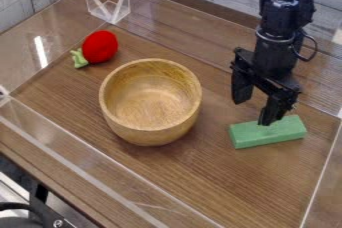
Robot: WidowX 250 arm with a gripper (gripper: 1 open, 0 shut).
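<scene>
My black gripper [262, 96] hangs over the near right part of the wooden table, open, its fingers low beside a green rectangular block [267, 134] that lies flat. The fingertips reach down to about the block's far edge; whether they touch it I cannot tell.
A wide wooden bowl [150, 100] stands left of the gripper. A red round object with a green part [99, 46] lies at the left, and a clear wire-like or plastic container [104, 4] is at the back left. The back middle and near front of the table are clear.
</scene>
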